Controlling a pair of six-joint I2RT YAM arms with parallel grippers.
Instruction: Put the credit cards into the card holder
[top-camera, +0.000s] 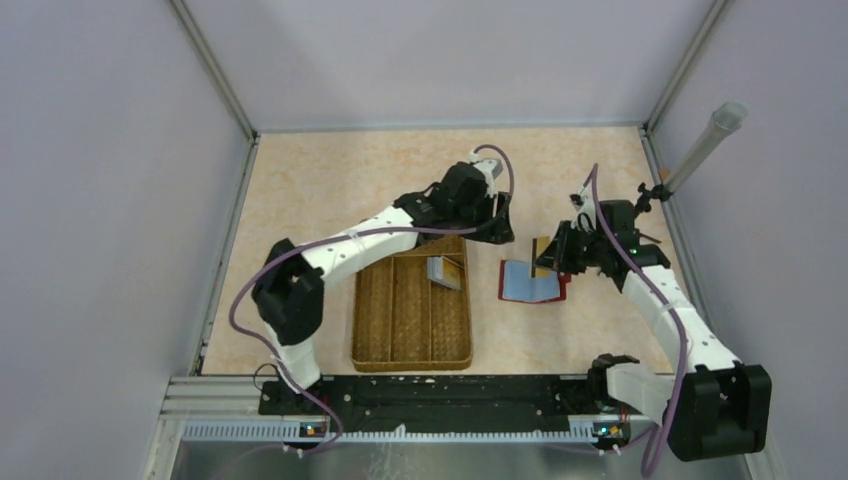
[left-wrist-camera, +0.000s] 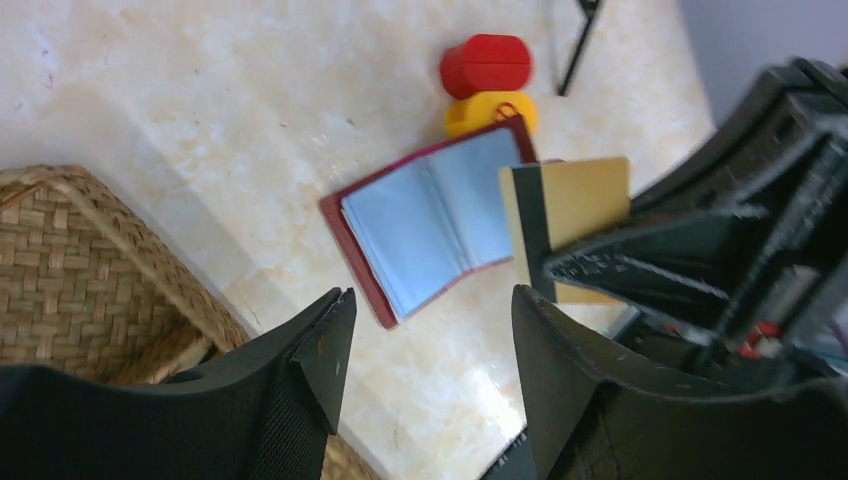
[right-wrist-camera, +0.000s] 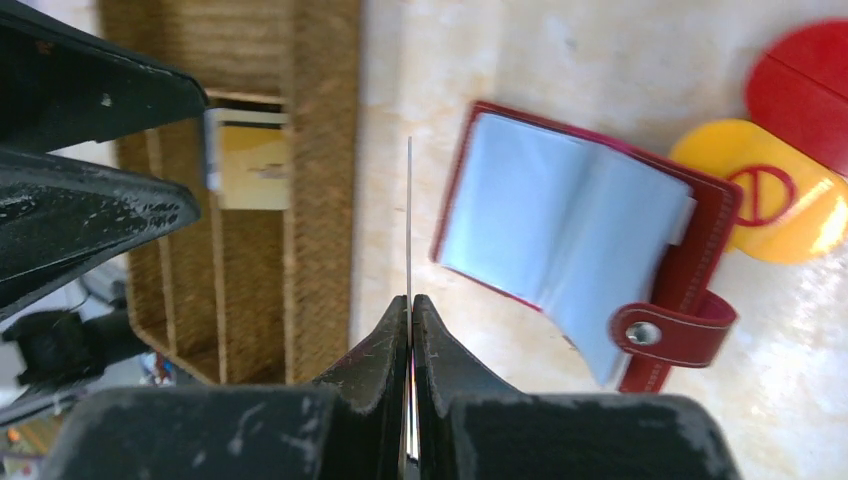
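A gold card with a dark stripe is gripped by my right gripper, raised above the card holder; the right wrist view shows this card (right-wrist-camera: 409, 215) edge-on as a thin line. Open on the table lies the dark red card holder (top-camera: 516, 290), its pale blue sleeves (right-wrist-camera: 515, 195) facing up and its snap strap (right-wrist-camera: 690, 330) at one side. No card is visible in these sleeves. My left gripper is open and empty, up and to the left of the holder. More cards (top-camera: 446, 272) lean in the right compartment of the woven basket.
The woven basket (top-camera: 412, 367) stands left of the holder, partly under my left arm. A red and yellow object (right-wrist-camera: 765, 185) lies against the holder's edge. Bare table shows between basket and holder and at the back.
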